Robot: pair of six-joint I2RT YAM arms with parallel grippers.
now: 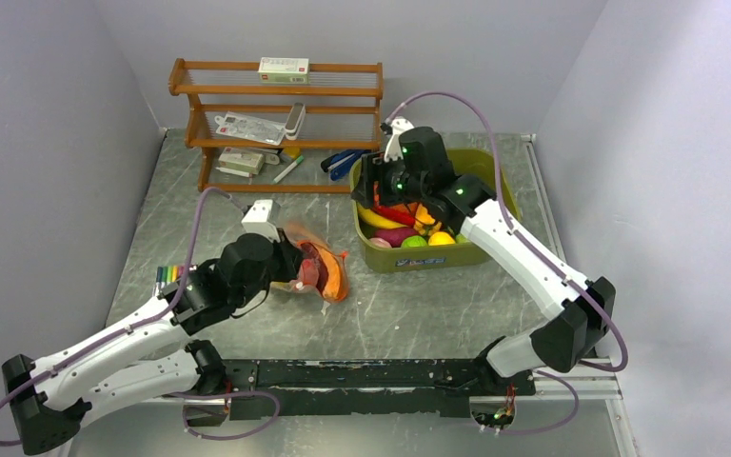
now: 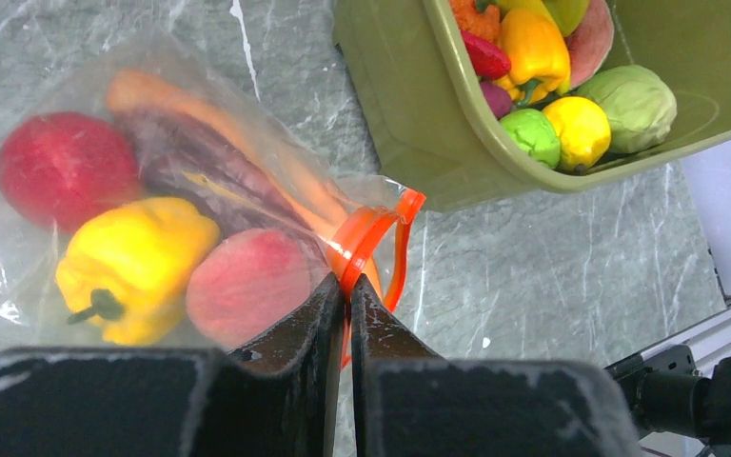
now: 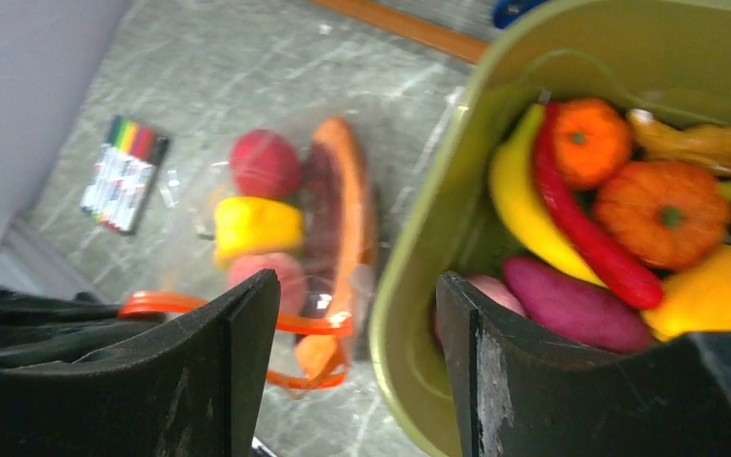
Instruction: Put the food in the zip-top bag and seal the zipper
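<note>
A clear zip top bag (image 2: 29,205) with an orange-red zipper rim (image 2: 357,238) lies on the grey table, its mouth gaping. Inside show a yellow pepper (image 2: 138,257), a peach (image 2: 252,286), a red round fruit (image 2: 67,169), a long orange carrot-like piece (image 3: 347,181) and a dark purple one. My left gripper is shut on the bag's rim. Over the left side of the green bin (image 1: 409,257), my right gripper stands open, nothing between its fingers. Below it in the bin are a red chili (image 3: 581,209), a purple sweet potato (image 3: 576,305) and small pumpkins (image 3: 661,214).
A wooden rack (image 1: 286,188) with boxes and tools stands at the back. Colored markers (image 3: 126,171) lie at the left. The bin's wall rises close beside the bag. The table's front right is clear.
</note>
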